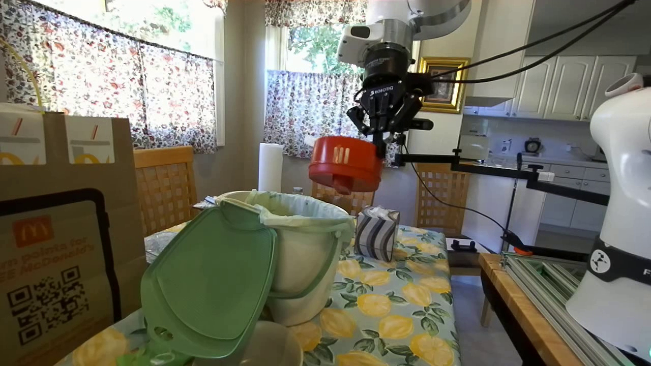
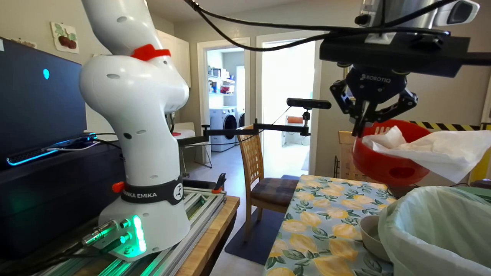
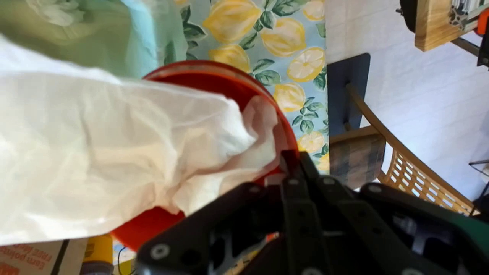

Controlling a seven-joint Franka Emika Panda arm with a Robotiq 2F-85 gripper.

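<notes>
In the air, my gripper (image 1: 381, 149) is shut on the rim of a red bowl (image 1: 345, 163). The bowl tilts, and my gripper's black-fingered hold shows at the edge in exterior view 2, at the left side of the red bowl (image 2: 386, 161). Crumpled white paper (image 2: 439, 149) lies in the bowl and hangs well out over its far edge. A pail (image 1: 312, 262) with a pale green liner (image 2: 435, 218) stands below. From the wrist view, the paper (image 3: 119, 146) spreads across the bowl and partly over the liner (image 3: 156, 34).
A green lid (image 1: 213, 274) leans against the pail. A striped tissue box (image 1: 377, 235), a paper towel roll (image 1: 270, 168) and a large paper bag (image 1: 64, 232) are also there. The lemon-print tablecloth (image 1: 390, 305) is bare at the right.
</notes>
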